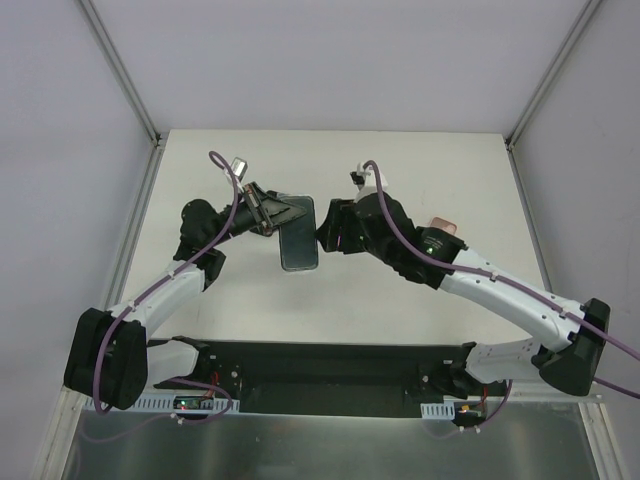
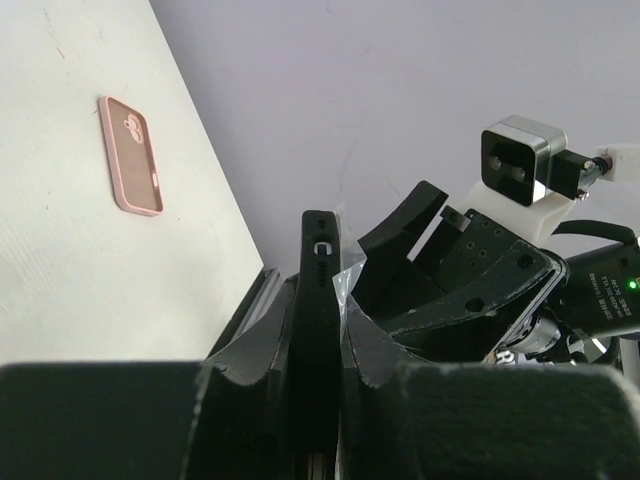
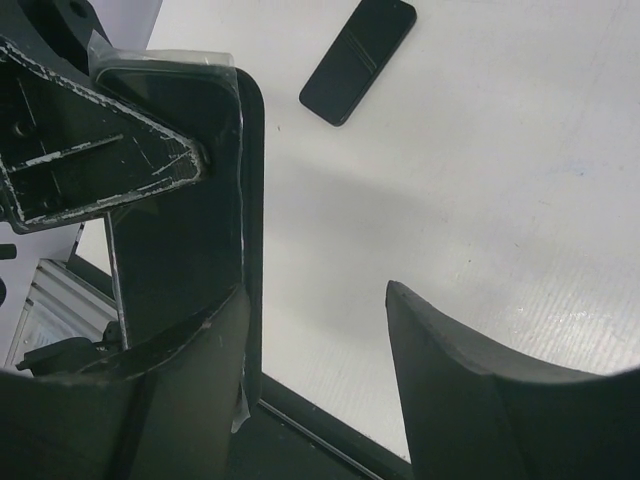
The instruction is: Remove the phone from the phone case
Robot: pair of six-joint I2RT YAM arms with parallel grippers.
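Note:
My left gripper (image 1: pixel 282 213) is shut on a dark phone (image 1: pixel 298 243) in a case with a clear film, held up in the middle. In the right wrist view the phone (image 3: pixel 180 260) fills the left side, its clear film showing along the right. My right gripper is part open beside it, one finger overlapping the phone's edge; whether it touches cannot be told.
A pink phone case (image 2: pixel 132 160) lies at the table's right (image 1: pixel 443 227). Another dark phone (image 3: pixel 357 62) lies on the table to the left of the held one, under my left gripper. The white table (image 1: pixel 400 300) is clear elsewhere.

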